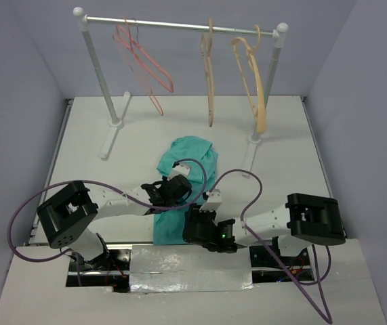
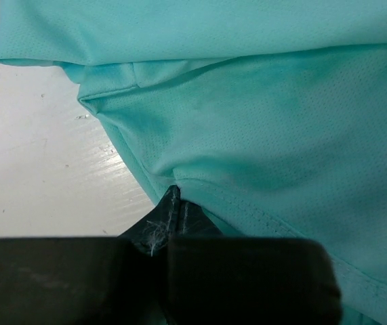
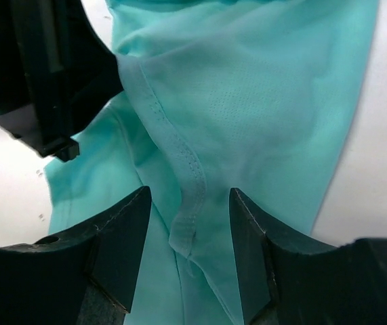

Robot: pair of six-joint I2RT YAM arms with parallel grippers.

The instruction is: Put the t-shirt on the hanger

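Note:
A teal t-shirt (image 1: 186, 152) lies folded on the white table, partly hidden under both arms. In the left wrist view my left gripper is shut on an edge of the shirt (image 2: 281, 122), beside a stitched hem. My right gripper is part open over the shirt's lower portion (image 3: 274, 122), a stitched band of fabric lying between and beyond its fingers; whether it touches the cloth I cannot tell. The black body of the left gripper shows at the upper left of the right wrist view.
A rack (image 1: 173, 24) stands at the back with pink hangers (image 1: 152, 64) and wooden hangers (image 1: 257, 101) on its rail. Bare table (image 1: 78, 149) lies either side of the shirt. A silver sheet (image 1: 190, 267) is at the front.

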